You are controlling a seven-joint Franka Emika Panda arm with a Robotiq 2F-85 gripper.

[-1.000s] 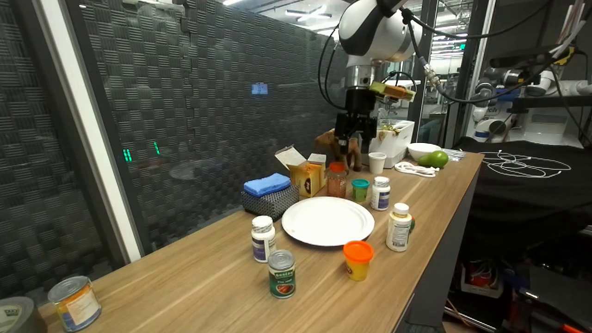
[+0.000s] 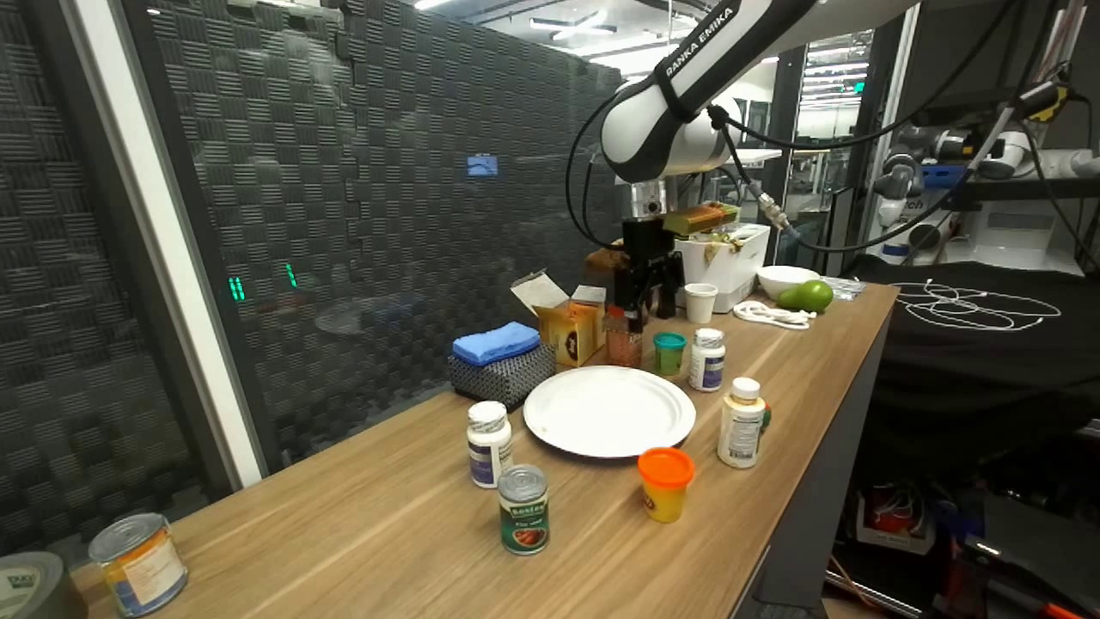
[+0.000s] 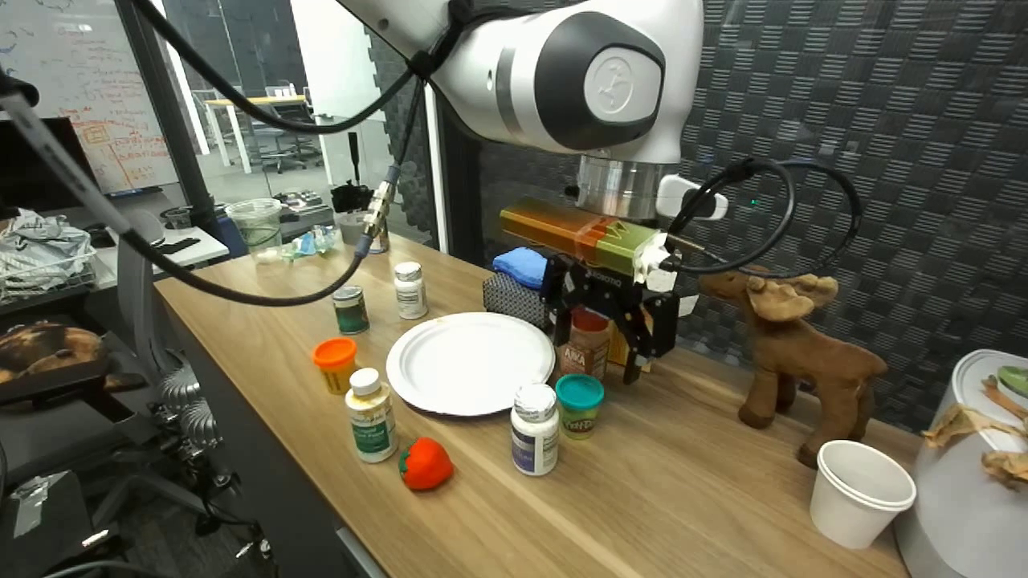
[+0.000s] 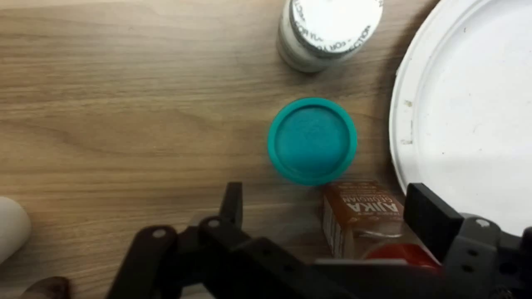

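Fingers spread, my gripper is open and low over the table, close to a brown Ajika jar (image 4: 366,204) with a red lid. In the wrist view the jar lies towards the right finger (image 4: 432,211), its lower part hidden behind the gripper. The exterior view also shows my gripper (image 3: 597,327) at the jar (image 3: 585,347), partly covering it; whether they touch I cannot tell. Beside the jar stands a Play-Doh tub with a teal lid (image 4: 312,141). A white plate (image 4: 406,114) lies just left of both.
White-capped bottles (image 3: 535,430) (image 3: 371,414), a red strawberry-like object (image 3: 425,463) and an orange-lidded tub (image 3: 335,364) stand around the plate. A toy moose (image 3: 805,352), paper cups (image 3: 860,493) and an open yellow box (image 2: 572,328) are nearby. Bare table shows between the bottles and cups.
My arm has come down and towards the jar, leftwards in exterior view 1. The gripper now covers part of the jar and its lid. The objects on the table have not moved.
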